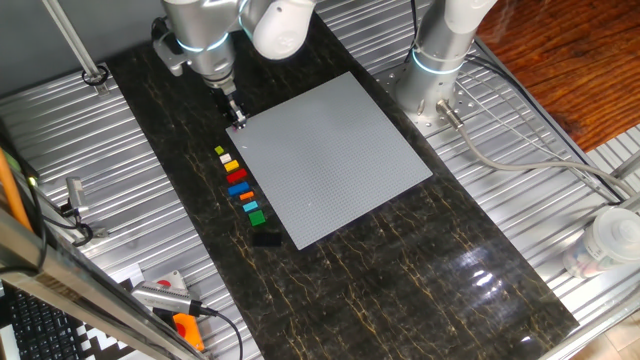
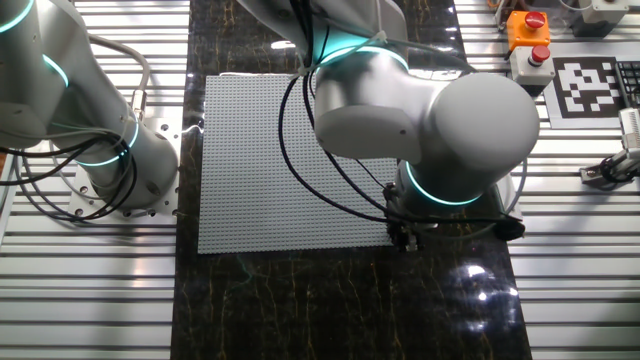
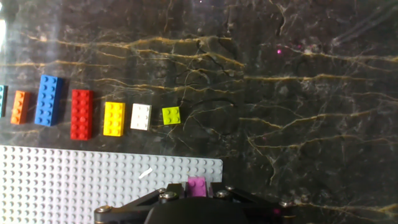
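A pink brick [image 3: 197,186] sits between the fingers of my gripper, which is shut on it. In the wrist view the brick is over the corner of the grey baseplate [image 3: 74,180]; whether it touches the studs cannot be told. Beside the plate lies a row of loose bricks: lime [image 3: 171,116], white [image 3: 141,116], yellow [image 3: 114,119], red [image 3: 81,114], blue [image 3: 48,101] and orange [image 3: 20,107]. Exterior view 1 also shows a light blue brick [image 1: 250,207] and a green brick [image 1: 257,218]. In exterior view 2 the arm largely covers that side.
A small white sliver [image 3: 145,173] lies on the baseplate near its edge. The base of my arm [image 1: 437,70] stands across the plate. The dark marble tabletop [image 1: 400,290] is clear beyond the plate. A black piece [image 1: 267,240] lies past the green brick.
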